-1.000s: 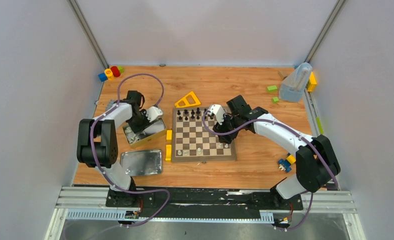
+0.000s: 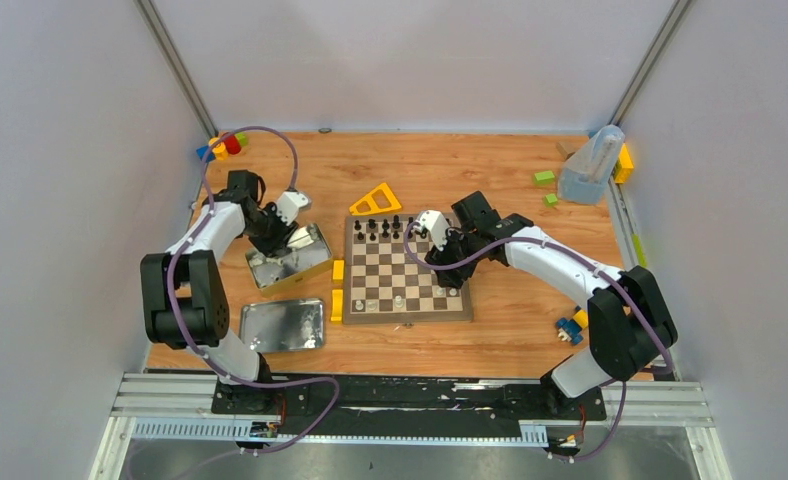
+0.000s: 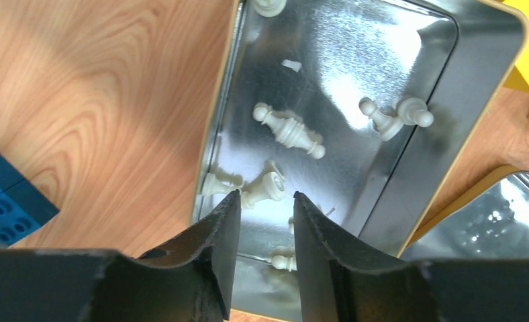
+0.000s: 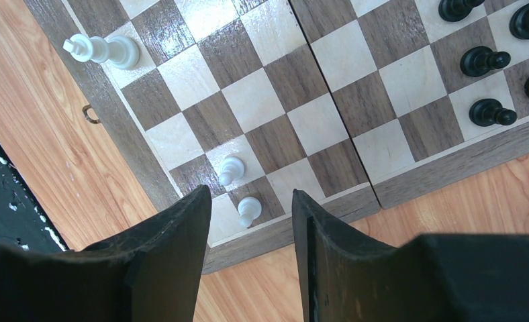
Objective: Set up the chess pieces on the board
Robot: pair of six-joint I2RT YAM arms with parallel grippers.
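Observation:
My left gripper (image 2: 275, 235) is over the metal box (image 2: 290, 270) of white pieces, its fingers part open. In the left wrist view a lying white piece (image 3: 265, 189) is just beyond the fingertips, with others (image 3: 289, 131) scattered inside. My right gripper (image 2: 445, 265) is over the right side of the chessboard (image 2: 370, 260), fingers part open with nothing seen between them. In the right wrist view two white pawns (image 4: 231, 169) stand near its fingertips and a taller white piece (image 4: 114, 51) stands farther off. Black pieces (image 4: 482, 62) stand on the opposite side.
An empty metal tray (image 2: 282, 325) lies front left. Yellow blocks (image 2: 337, 300) sit between box and board, a yellow triangle (image 2: 375, 200) behind. A plastic container (image 2: 590, 165) stands back right, loose blocks (image 2: 570, 330) front right.
My left arm has moved back and up, toward the rear left part of the box. The right arm looks almost unchanged.

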